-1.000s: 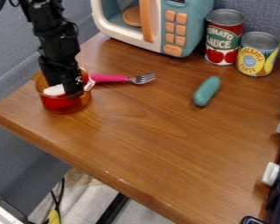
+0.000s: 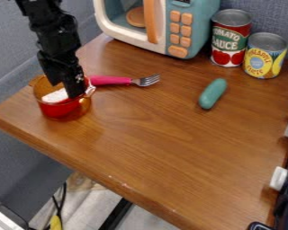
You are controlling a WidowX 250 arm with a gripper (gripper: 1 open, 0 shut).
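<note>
My black gripper [image 2: 65, 79] points down into a red pot [image 2: 65, 107] at the table's left side. Something white [image 2: 55, 95] is in the pot at my fingertips; whether the fingers hold it or are open, I cannot tell. A pink-handled fork [image 2: 120, 81] lies just right of the pot.
A toy microwave [image 2: 148, 20] stands at the back, with a tomato can [image 2: 229, 43] and a yellow can [image 2: 265, 58] to its right. A green cylindrical piece [image 2: 212, 93] lies right of centre. A dark appliance [image 2: 286, 198] lines the right edge. The front middle is clear.
My gripper and arm have shifted slightly, a little to the left and up, over the pot. The other objects have not moved.
</note>
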